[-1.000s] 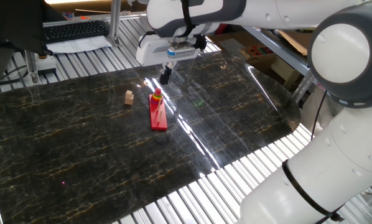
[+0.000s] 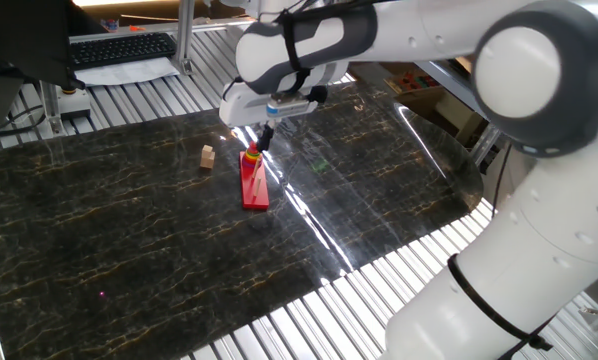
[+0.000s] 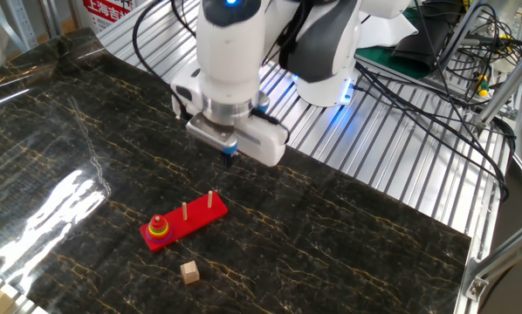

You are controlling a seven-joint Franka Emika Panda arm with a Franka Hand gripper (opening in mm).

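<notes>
A red board [image 3: 171, 234] carries a small stack of coloured rings [image 3: 159, 227] on one end peg. Its middle peg [image 3: 185, 211] and far-end peg [image 3: 210, 199] are bare in exterior view 2. In exterior view 1, the dark fingertips of my gripper [image 2: 265, 139] appear just above and beside the ring stack [image 2: 252, 155]. From the other side, the gripper [image 3: 229, 160] is seen raised over the table, apart from the board. The fingers overlap into one dark shape, so their opening is unclear, and no held object shows.
A small wooden block [image 3: 189, 272] lies on the dark marbled tabletop [image 3: 331, 253] near the board. A keyboard [image 2: 124, 49] sits beyond the table's edge. Cables [image 3: 444, 113] run over the slatted metal surface beside the arm base. Much of the tabletop is clear.
My arm has come lower in exterior view 1, bringing the fingertips down toward the ring-stack end of the board. The board, rings and wooden block have stayed put.
</notes>
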